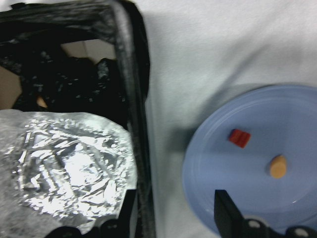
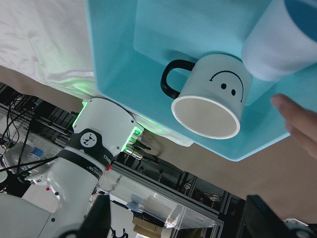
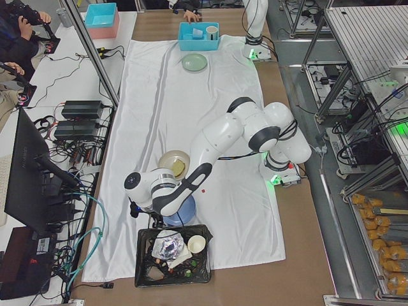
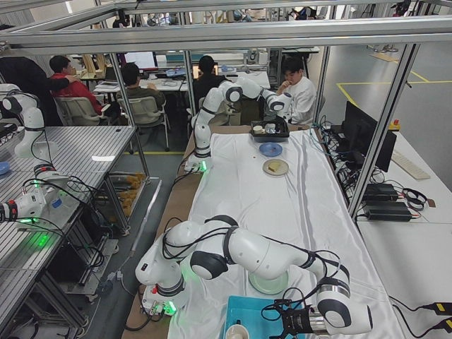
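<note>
My left gripper is open above the rim of a black bin (image 1: 131, 59); a crumpled foil piece (image 1: 74, 163) lies inside. Beside the bin is a blue plate (image 1: 247, 188) with a red piece (image 1: 239, 138) and an orange piece (image 1: 278, 166). My right gripper is open over a turquoise bin (image 2: 114, 54) holding a smiley mug (image 2: 213, 84) and a white-and-blue cup (image 2: 272, 44). A hand reaches in at the right of my right wrist view.
A beige plate (image 3: 162, 159) with a yellowish item sits beyond the blue plate. A green plate (image 3: 194, 62) lies near the turquoise bin. The middle of the white cloth is largely clear.
</note>
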